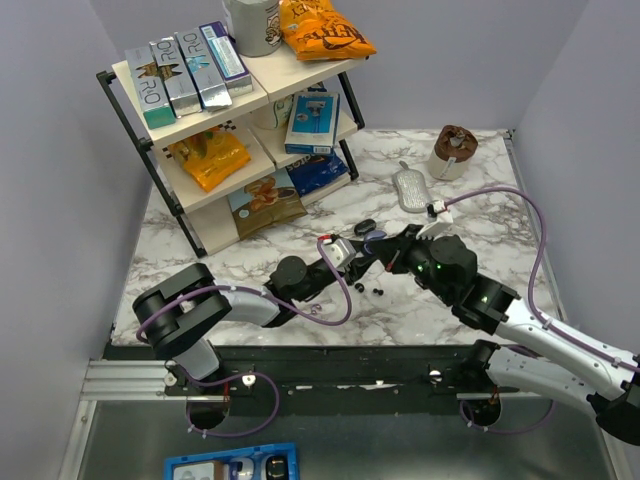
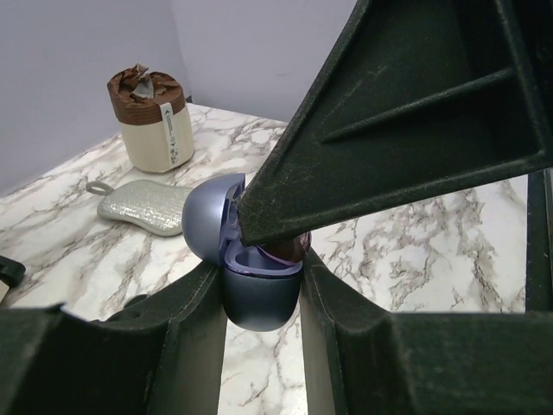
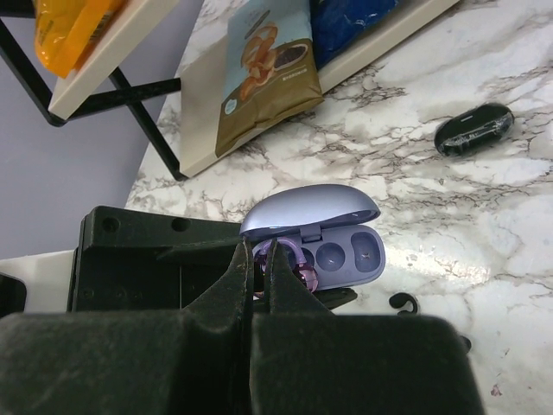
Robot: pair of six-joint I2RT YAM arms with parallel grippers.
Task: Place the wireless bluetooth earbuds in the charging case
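Note:
My left gripper (image 1: 358, 256) is shut on an open lilac charging case (image 2: 259, 294), its lid (image 3: 308, 205) raised, held above the table near the middle. My right gripper is shut right over the case's left end, its fingertips covering that part; a shiny purplish piece (image 3: 304, 277) shows beside them, though whether it is held or seated cannot be told. The right half of the case shows hollows (image 3: 333, 258). In the left wrist view the right gripper's black finger hides much of the case's inside.
A dark oval case (image 3: 473, 130) and small black pieces (image 3: 403, 304) lie on the marble table (image 1: 470, 230). The shelf rack (image 1: 220, 210) with snacks stands behind at left; a silver pouch (image 1: 410, 188) and a brown-topped canister (image 1: 453, 152) are at the back right.

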